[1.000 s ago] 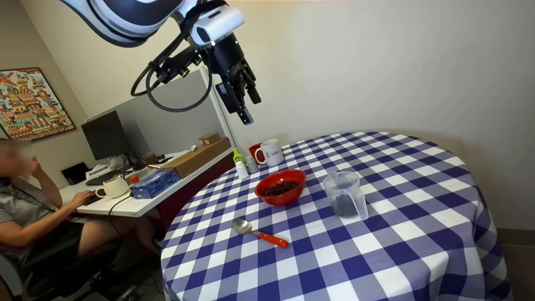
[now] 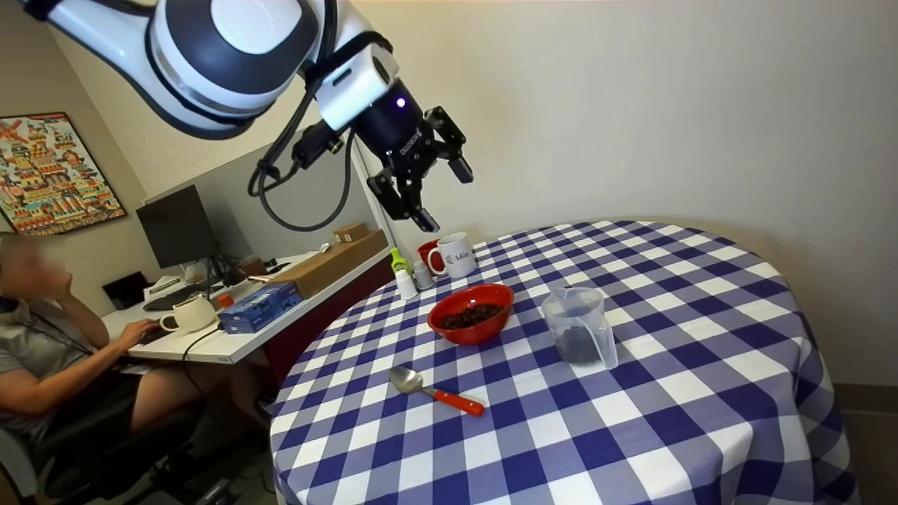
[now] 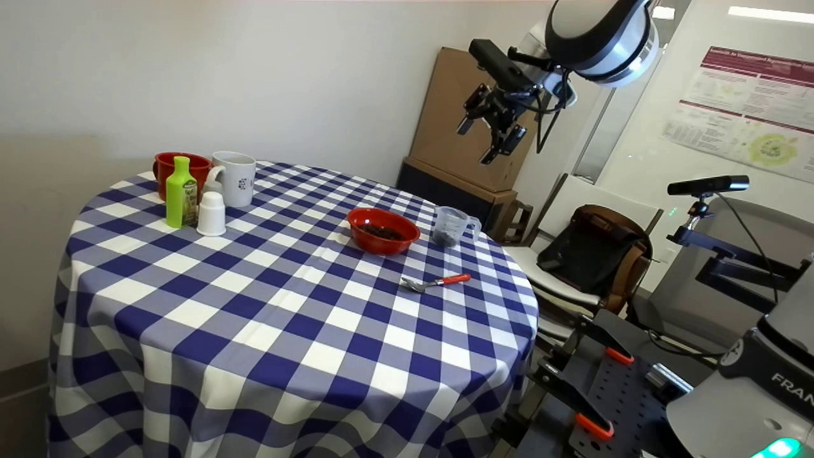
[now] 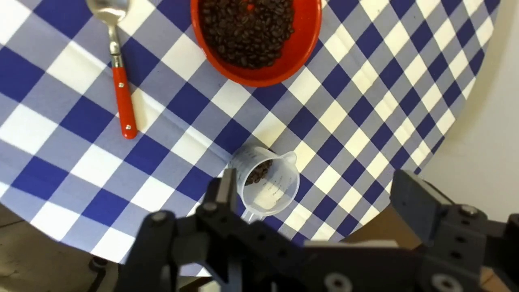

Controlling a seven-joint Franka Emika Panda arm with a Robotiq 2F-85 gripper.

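High above the table, my gripper stands open with nothing between its fingers. In exterior view 2 the gripper hangs up in the air, well clear of the cloth. A clear measuring cup stands upright on the table, with some dark beans at its bottom. Farther in sits a red bowl partly filled with dark coffee beans. A spoon with a red handle lies flat on the cloth beside the bowl.
Toward the far edge cluster a white mug, a red mug, a green bottle and a white shaker. Much of the checkered tablecloth is bare. A person sits at a desk nearby.
My gripper has turned and shifted slightly right and down in exterior view 1, its fingers now showing spread. Bowl, cup and spoon lie where they were.
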